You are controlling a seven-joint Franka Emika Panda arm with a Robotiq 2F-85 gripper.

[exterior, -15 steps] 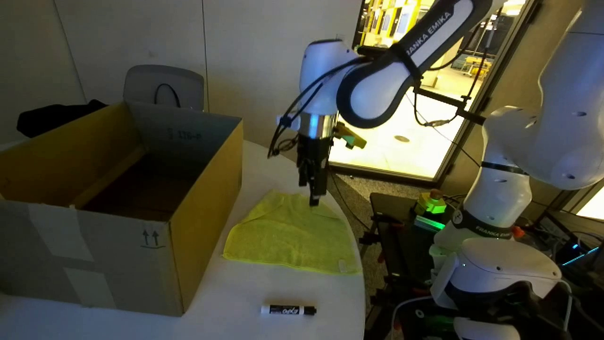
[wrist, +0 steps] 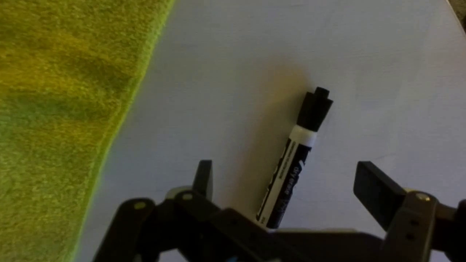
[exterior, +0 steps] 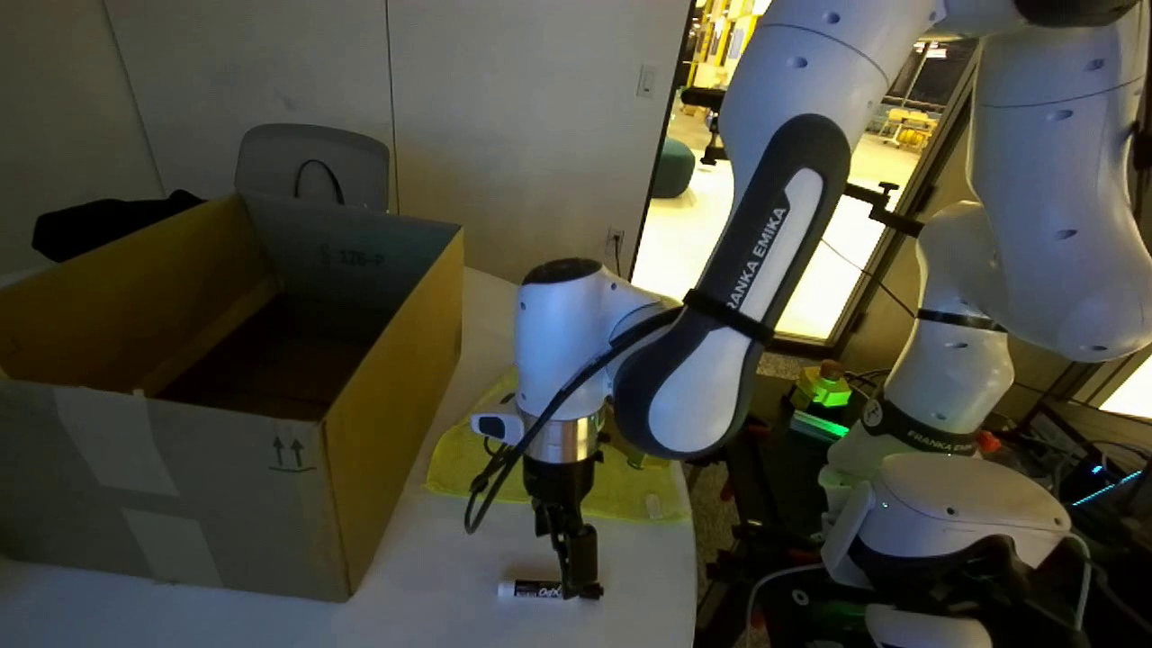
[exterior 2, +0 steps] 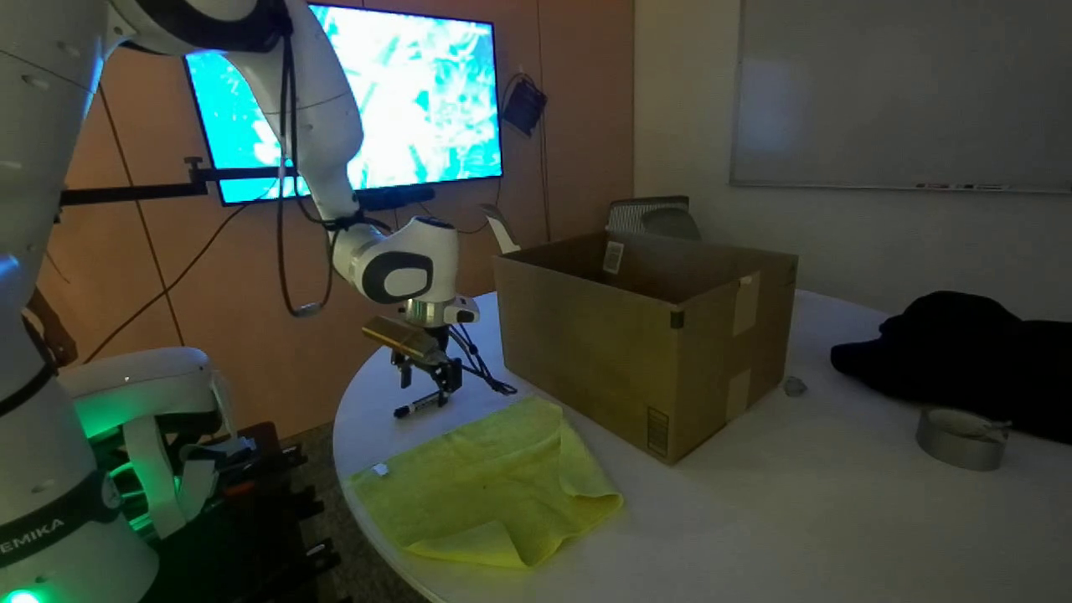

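Note:
A dry erase marker [wrist: 288, 174] with a black cap lies flat on the white table. My gripper is open above it, one finger to each side, and the marker lies between them in the wrist view without being gripped. From exterior view 1, the gripper [exterior: 570, 589] covers part of the marker [exterior: 529, 589] near the capped end. Exterior view 2 shows the gripper [exterior 2: 424, 387] low over the marker [exterior 2: 417, 406]. In the wrist view the marker's lower end is hidden behind the gripper body.
A yellow cloth [exterior 2: 492, 482] is spread beside the marker. The large open cardboard box [exterior: 400, 400] stands on the table nearby. A tape roll [exterior 2: 961, 439] and a black cloth item [exterior 2: 965, 352] are farther off. The table edge [exterior: 694, 583] runs close to the marker.
The arm has come down and toward the front of exterior view 1, from above the yellow cloth to over the marker. Marker, cloth and box have stayed in place.

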